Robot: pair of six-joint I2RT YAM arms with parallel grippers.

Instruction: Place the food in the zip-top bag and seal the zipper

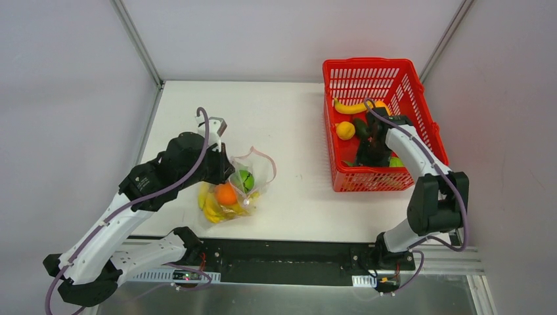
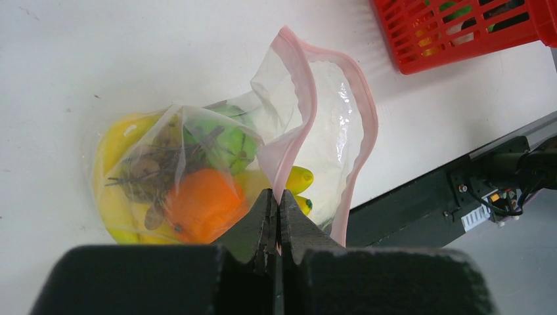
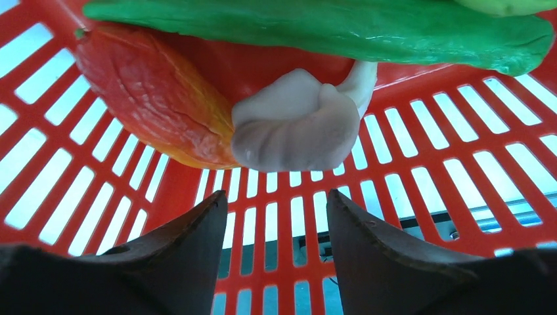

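Note:
The clear zip top bag [image 2: 190, 141], edged with a pink zipper strip [image 2: 304, 98], lies on its side with its mouth spread. Through its film show an orange [image 2: 205, 205], a green fruit [image 2: 226, 141], yellow bananas [image 1: 211, 209] and a dark stemmy item. My left gripper is shut on the bag's pink rim. Inside the red basket [image 1: 337, 176], my right gripper has its fingers apart with nothing between them. Ahead of those fingers sits a pale mushroom-like food [image 3: 295, 128], beside a red-orange fruit [image 3: 148, 92] and a long green vegetable [image 3: 315, 29].
A banana [image 1: 351, 107] and a lemon [image 1: 345, 130] also lie in the basket. Its slatted walls rise close around my right gripper. The white table [image 1: 299, 131] is bare between bag and basket.

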